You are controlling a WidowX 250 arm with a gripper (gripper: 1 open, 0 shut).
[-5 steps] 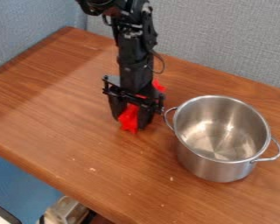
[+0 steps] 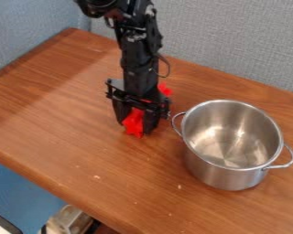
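Note:
My black gripper [image 2: 139, 108] reaches down to the wooden table, shut on a red object [image 2: 133, 124] that shows below and between its fingers. More red [image 2: 164, 89] shows just behind the gripper, to its right; I cannot tell whether it is part of the same object. The gripper hides much of the red object, and its shape is unclear.
A steel pot [image 2: 231, 143] with two side handles stands just right of the gripper. The wooden table [image 2: 58, 105] is clear to the left. Grey walls border the back and left, and some equipment sits below the front-left edge.

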